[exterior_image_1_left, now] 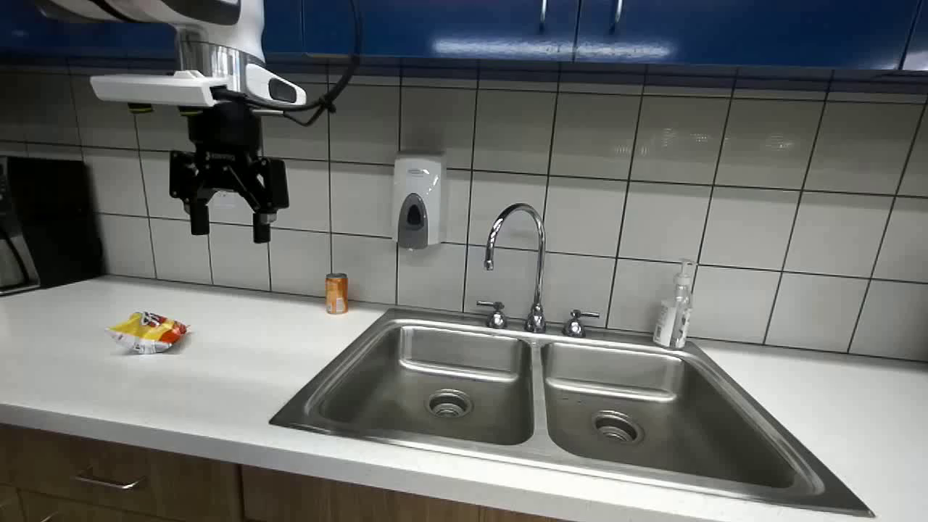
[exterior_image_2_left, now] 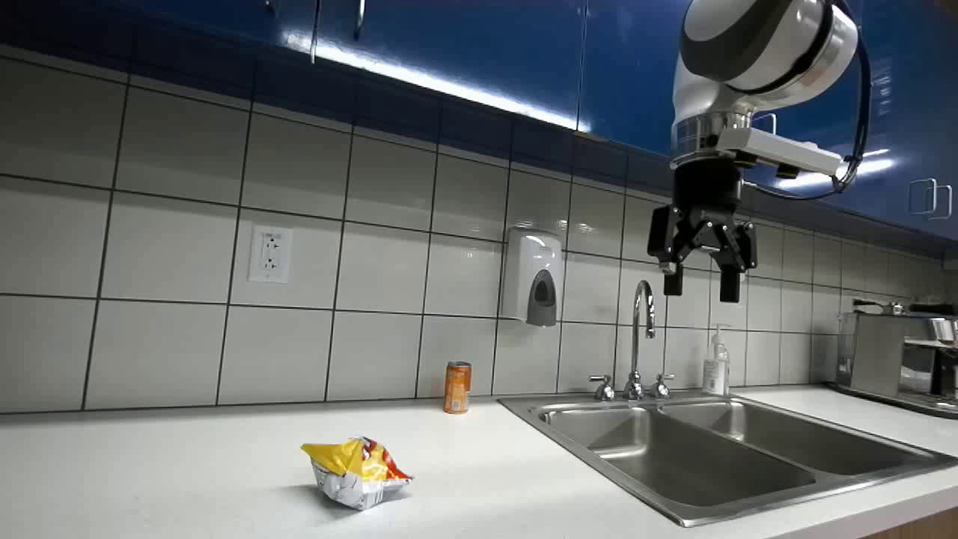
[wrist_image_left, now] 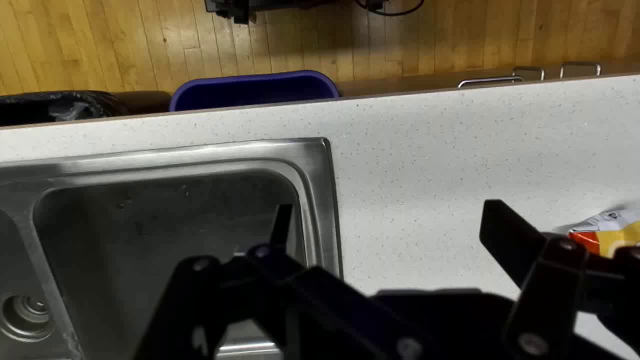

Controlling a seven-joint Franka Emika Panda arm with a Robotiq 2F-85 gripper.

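Observation:
High above the counter hangs my black gripper (exterior_image_1_left: pixel 230 233), open and empty, its fingers pointing down. In the wrist view the gripper spreads its fingers on either side of the sink's edge and the bare counter. A crumpled yellow, red and silver snack bag (exterior_image_1_left: pixel 148 332) lies on the white counter, well below the gripper; exterior view 2 shows the bag (exterior_image_2_left: pixel 357 471) too. Only part of the bag (wrist_image_left: pixel 612 231) shows at the wrist view's right edge. An orange can (exterior_image_1_left: pixel 336 293) stands upright near the tiled wall, clear of the gripper.
A steel double sink (exterior_image_1_left: pixel 537 396) with a tall faucet (exterior_image_1_left: pixel 539 261) fills the middle of the counter. Behind it is a soap bottle (exterior_image_1_left: pixel 675 309). A dispenser (exterior_image_1_left: pixel 419 201) is mounted on the wall, and blue cabinets (exterior_image_1_left: pixel 435 26) hang overhead. Bare counter (exterior_image_1_left: pixel 252 357) separates bag and sink.

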